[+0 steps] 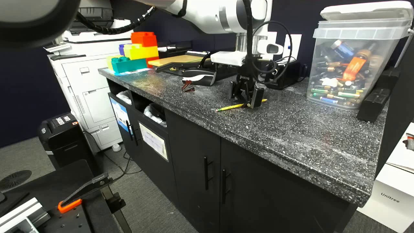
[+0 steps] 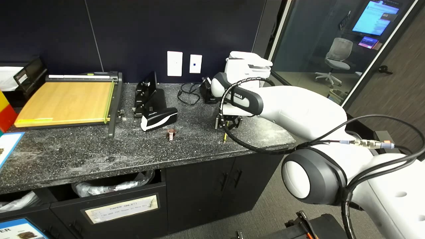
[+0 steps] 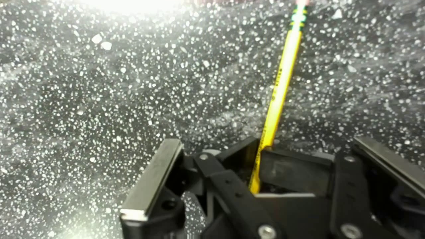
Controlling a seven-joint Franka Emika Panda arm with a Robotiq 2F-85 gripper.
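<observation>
A yellow pencil with a green-banded end runs down the wrist view into the meeting line of my gripper's fingers, which are shut on it. The pencil's lower part is partly hidden by the fingers. In exterior view 1 the gripper points down close to the countertop, and the pencil sticks out on both sides of it. Whether the pencil touches the surface is hard to tell. Exterior view 2 shows only a short length of the pencil below the gripper, most of which the arm and cable hide.
A clear bin of batteries stands right on the speckled counter. Left of the gripper lie a small reddish-brown object, a black-and-white stapler and a paper trimmer. The counter's front edge is near.
</observation>
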